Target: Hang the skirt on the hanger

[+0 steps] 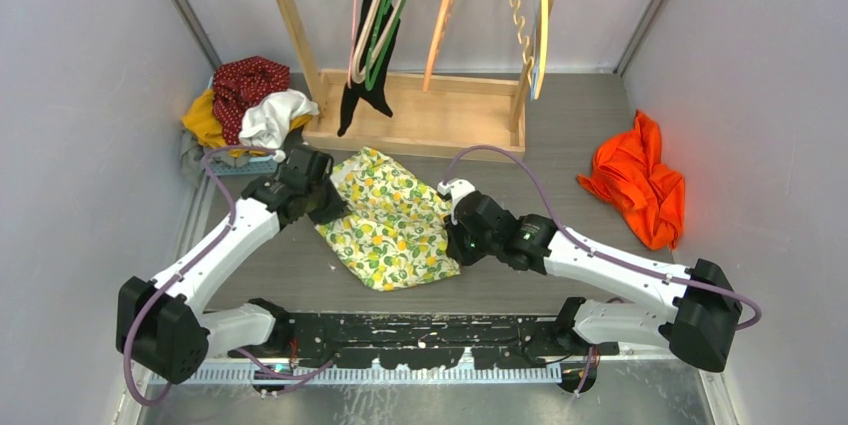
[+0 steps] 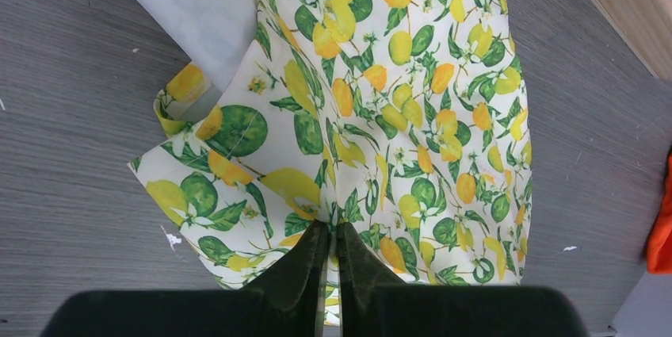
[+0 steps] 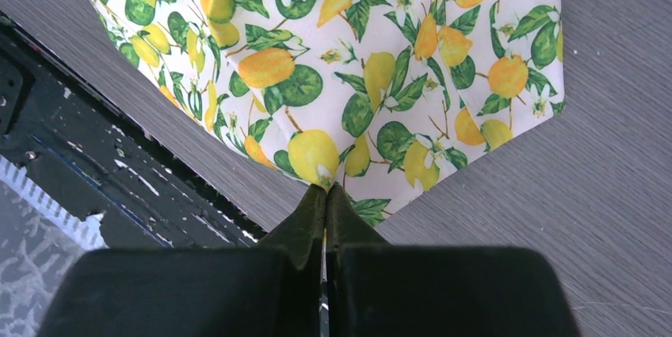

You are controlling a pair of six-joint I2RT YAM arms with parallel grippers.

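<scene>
The lemon-print skirt (image 1: 390, 230) lies spread on the grey floor between my two arms. My left gripper is shut on a gathered fold of it, as the left wrist view shows, with creases running up from the fingertips. On the opposite side my right gripper pinches a lower corner of the fabric. Part of the skirt's pale inner side (image 2: 194, 16) shows at its far left. Above the wooden rack hang several hangers, among them a green hanger (image 1: 395, 20) and an orange hanger (image 1: 446, 20).
The wooden rack base (image 1: 440, 145) stands just behind the skirt. A black garment (image 1: 369, 90) hangs among the hangers at left. At back left is a basket of clothes (image 1: 250, 167); an orange cloth (image 1: 640, 185) lies at right. Bare floor remains right of the rack.
</scene>
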